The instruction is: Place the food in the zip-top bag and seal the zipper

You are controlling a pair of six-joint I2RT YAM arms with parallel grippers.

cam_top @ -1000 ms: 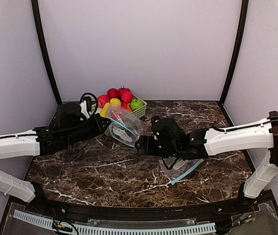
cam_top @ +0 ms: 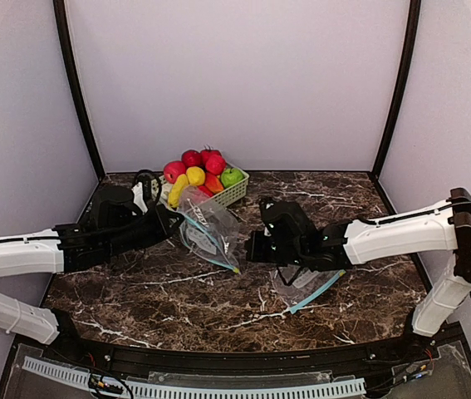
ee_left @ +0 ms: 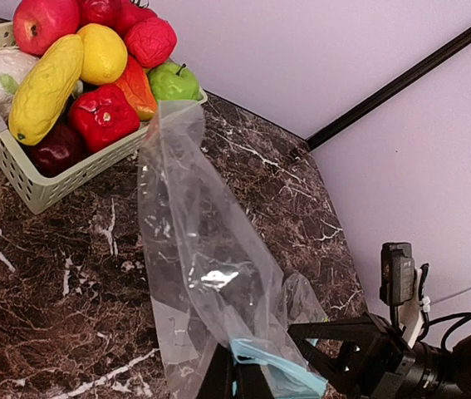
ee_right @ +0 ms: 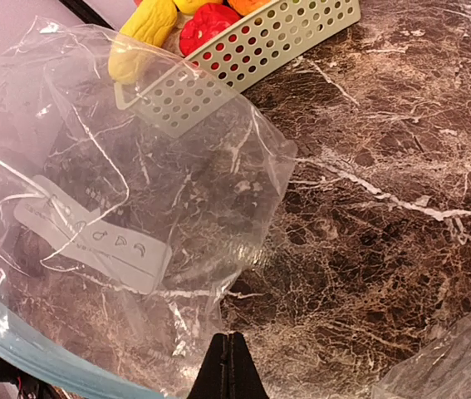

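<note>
The clear zip top bag [cam_top: 208, 226] hangs from my left gripper [cam_top: 177, 219]. In the left wrist view the left gripper is shut on its blue zipper strip [ee_left: 278, 366]. My right gripper [cam_top: 250, 248] stands just right of the bag; in the right wrist view its fingertips [ee_right: 218, 353] are together with nothing between them. There the bag's blue strip [ee_right: 48, 353] runs off the bottom, left of the right gripper. The bag's yellow end [cam_top: 236, 269] hangs below the right fingertips in the top view. No food shows inside the bag.
A pale green basket [ee_left: 81, 176] of toy fruit and vegetables stands behind the bag. A second clear bag with a blue strip [cam_top: 318, 291] lies under the right arm. The marbled tabletop [cam_top: 185, 307] is clear in front.
The bag's yellow-ended corner, at my right gripper's fingertips before, is now clear of them and lower. The left gripper has shifted slightly, still holding the strip.
</note>
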